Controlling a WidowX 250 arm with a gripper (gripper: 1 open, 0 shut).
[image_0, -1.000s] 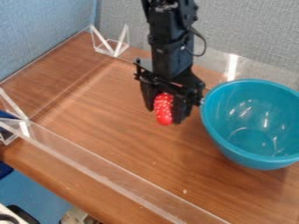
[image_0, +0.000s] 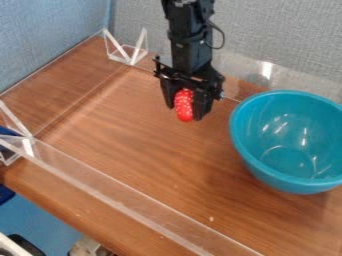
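My black gripper (image_0: 185, 98) hangs over the upper middle of the wooden table (image_0: 147, 175), shut on a red object (image_0: 185, 108) that shows between its dark fingers. The object looks small and rounded, with light specks. To the right of the gripper, apart from it, sits a large turquoise bowl (image_0: 287, 145), empty.
A clear bracket with white edges (image_0: 127, 50) stands at the back left, and another at the left edge. A clear strip runs along the table's front left. Grey and blue walls close the back and left. The middle of the table is bare.
The gripper, with the red object in it, has moved up in the view and slightly left, farther from the bowl.
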